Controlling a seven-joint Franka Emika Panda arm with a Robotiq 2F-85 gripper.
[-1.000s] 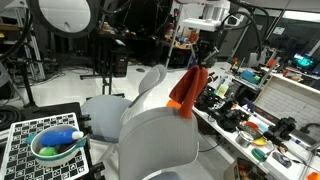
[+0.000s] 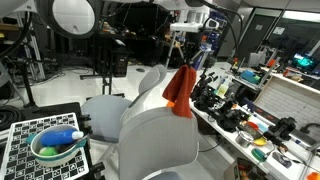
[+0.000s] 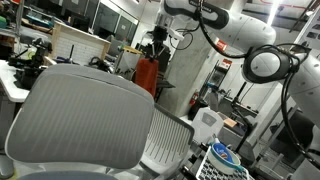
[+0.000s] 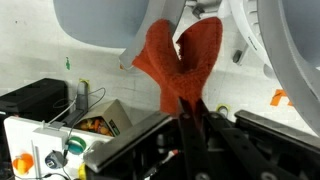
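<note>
A red cloth (image 2: 181,88) hangs down from my gripper (image 2: 187,62), above and behind the back of a grey chair (image 2: 160,137). In the wrist view the cloth (image 4: 182,58) droops away from the gripper, which is shut on its upper end. Exterior view 2 has the cloth (image 3: 146,75) hanging beyond the near grey chair back (image 3: 80,115), whose edge covers its lower part. A second chair (image 3: 170,135) with a slatted back stands to the right of the cloth there.
On a black-and-white checkered surface (image 2: 20,150) stands a bowl (image 2: 58,150) holding a blue item. A cluttered workbench (image 2: 275,130) runs along the right side. In the wrist view, chairs lie on both sides, with pale floor (image 4: 150,92) between.
The gripper has shifted slightly left in exterior view 1, carrying the cloth with it. The cloth now hangs straighter. The chairs and bowl have not moved.
</note>
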